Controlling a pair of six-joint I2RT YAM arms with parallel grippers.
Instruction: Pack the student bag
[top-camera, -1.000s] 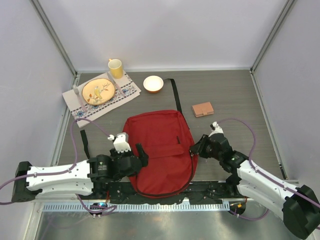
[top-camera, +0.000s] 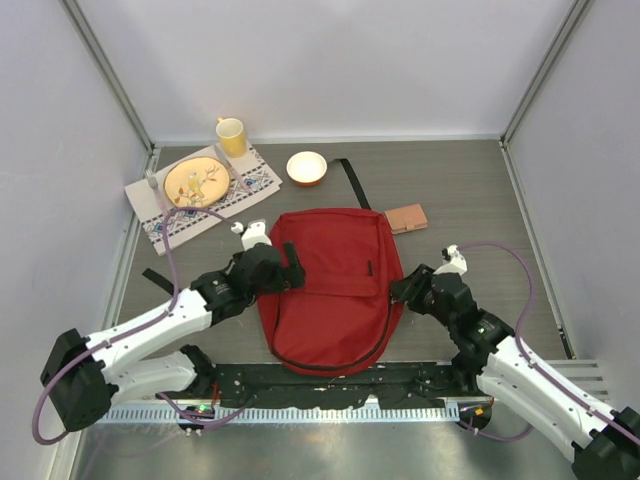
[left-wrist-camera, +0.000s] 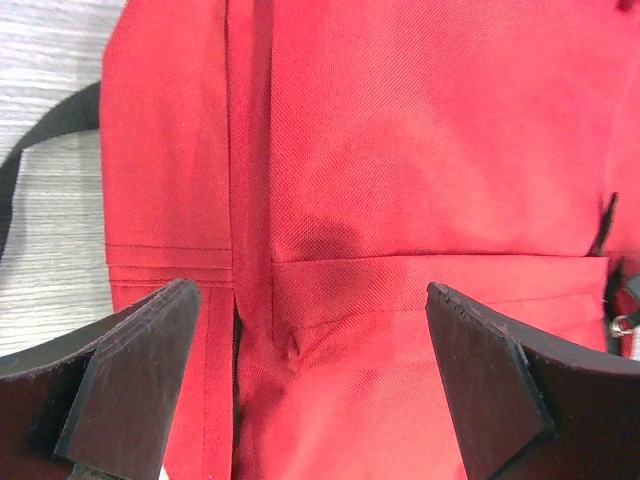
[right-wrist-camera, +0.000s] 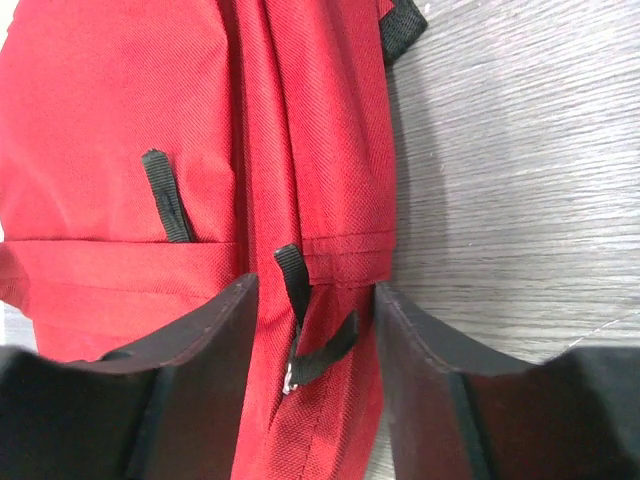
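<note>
The red bag lies flat in the middle of the table, its dark zipper line curving across the near part. Over its left side my left gripper stands open; in the left wrist view red cloth lies beneath the parted fingers, with nothing held. At the bag's right edge is my right gripper. Its fingers stand partly apart around the red side fabric and a black zipper tab. Whether both fingers press the cloth cannot be made out. The bag's inside is hidden.
A brown wallet-like item lies just off the bag's upper right. Behind are a small white bowl, a yellow mug and a patterned mat bearing a plate. Black straps extend from the bag. Table at far right is clear.
The bag has shifted right and slightly away, its top now close to the brown item. My left gripper moved right and farther up the table; the right one moved slightly right with the bag's edge.
</note>
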